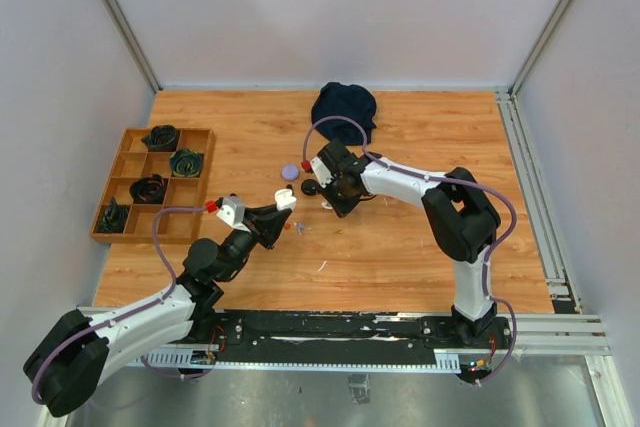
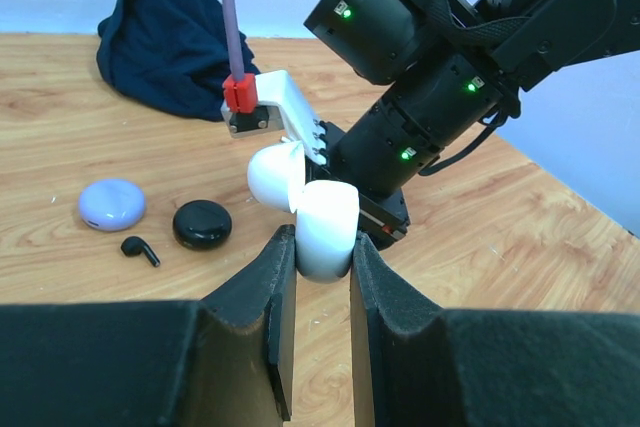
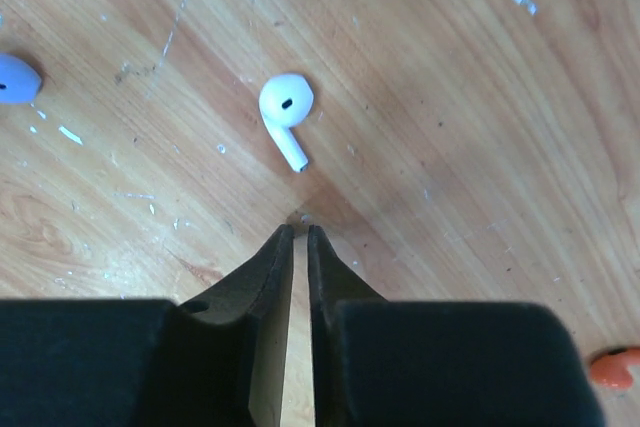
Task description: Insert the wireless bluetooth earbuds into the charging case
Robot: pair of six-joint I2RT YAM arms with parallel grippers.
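A white earbud lies flat on the wood, ahead of the fingertips of my right gripper and apart from them. The right gripper is shut, with nothing between its fingers. My left gripper is shut on the white charging case, whose lid stands flipped up. That case also shows in the top view, held over the left of the table's middle. The case's inside is turned away from the left wrist camera.
Other pieces lie near: a black round case, a purple case, a black earbud, a red earbud and a purple earbud. A divided wooden tray stands left. The right front table is clear.
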